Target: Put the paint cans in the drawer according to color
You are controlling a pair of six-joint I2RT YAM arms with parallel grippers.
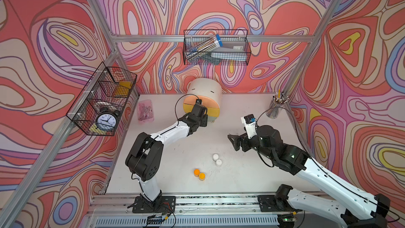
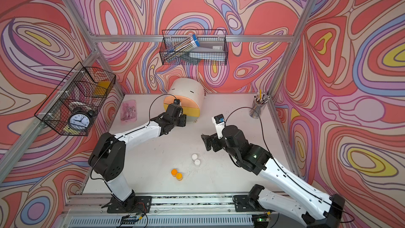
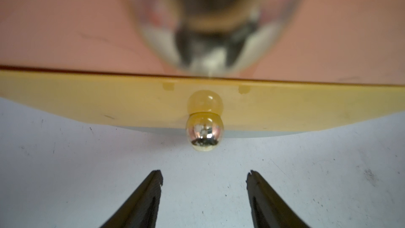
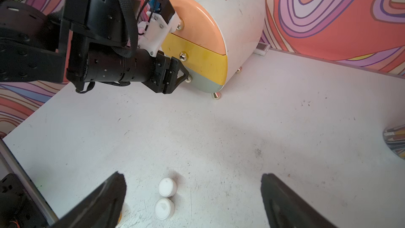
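A white cylinder unit (image 1: 207,87) has an orange drawer (image 4: 202,21), a yellow drawer (image 4: 208,61) and a grey-green one (image 4: 207,83) at the bottom, all looking shut. My left gripper is at its front, fingers parted, nothing between them. In the left wrist view, a gold knob (image 3: 205,130) lies ahead of the fingertips; a blurred larger knob is closer to the camera. Two white cans (image 4: 167,187) and two orange cans (image 1: 199,174) stand on the table. To the right, my right gripper is open and empty, above the table.
A pencil cup (image 1: 274,109) stands at the back right, a pink tray (image 1: 145,111) at the back left. Wire baskets (image 1: 217,48) hang on the frame above. Open table lies between the unit and the cans.
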